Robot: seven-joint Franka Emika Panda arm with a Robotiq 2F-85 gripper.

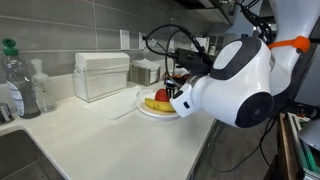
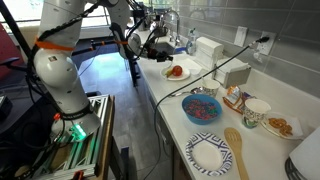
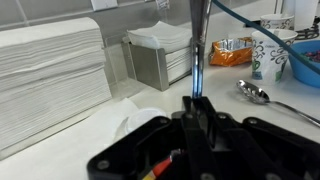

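Observation:
My gripper is shut on a thin, shiny, metal-looking strip point(image 3: 198, 55) that rises between its black fingers in the wrist view. What this strip belongs to cannot be told. In exterior view 1, a white plate point(image 1: 143, 106) carries a red round fruit point(image 1: 162, 96) and yellow bananas point(image 1: 157, 105). The gripper is at the plate's right side there, partly hidden by the white arm. Below the fingers in the wrist view, only part of the plate and a bit of red and yellow show.
White stacked paper point(image 1: 101, 75) and a metal napkin holder point(image 3: 160, 58) stand along the wall. A spoon point(image 3: 262, 96) lies on the counter. Farther along are a blue bowl point(image 2: 202, 108), a patterned plate point(image 2: 208, 153) and a wooden spoon point(image 2: 236, 150). The front-left counter is clear.

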